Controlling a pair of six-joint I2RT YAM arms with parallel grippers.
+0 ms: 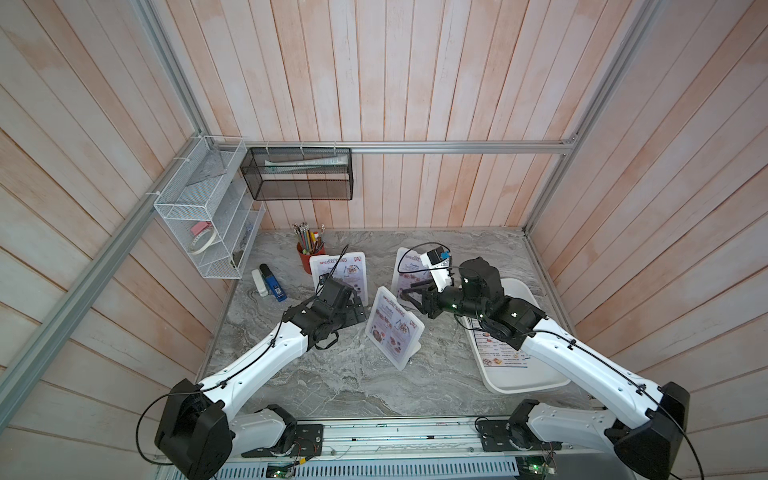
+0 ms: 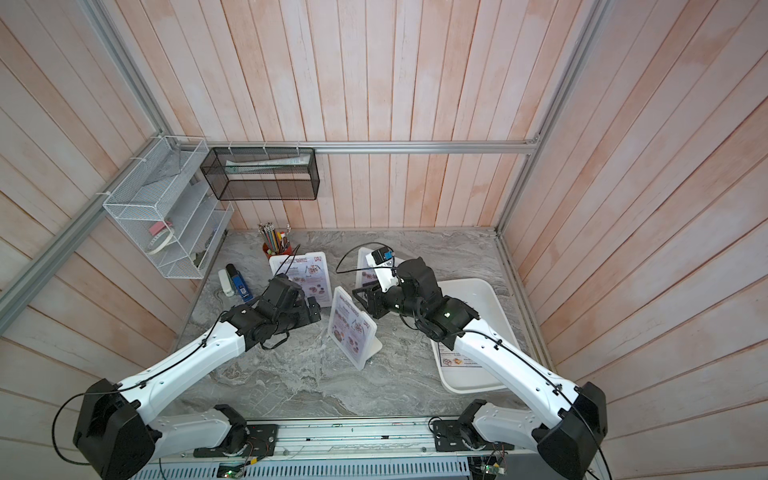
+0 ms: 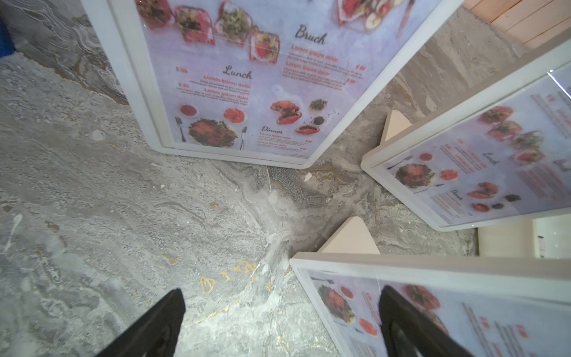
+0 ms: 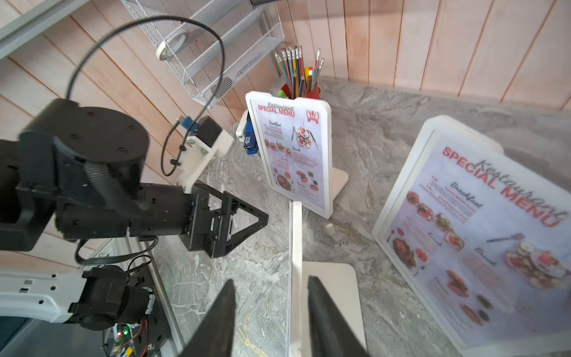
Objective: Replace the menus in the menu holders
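Note:
Three white holders with "Special Menu" sheets stand on the grey marbled table. The back left holder (image 1: 344, 265) and back right holder (image 4: 475, 244) face forward, while the middle holder (image 1: 392, 329) stands turned closer to the front. My left gripper is open just left of the middle holder; one finger (image 3: 410, 327) overlaps that holder in the left wrist view. On the other side, my right gripper has its fingers apart. The middle holder's thin edge (image 4: 295, 238) appears between them in the right wrist view; contact cannot be told.
A white tray (image 1: 524, 385) at the right holds a menu sheet (image 1: 500, 352), partly hidden under my right arm. Behind the back left holder is a red cup of pencils. A blue tube (image 1: 273, 282) lies at the left. The front table is clear.

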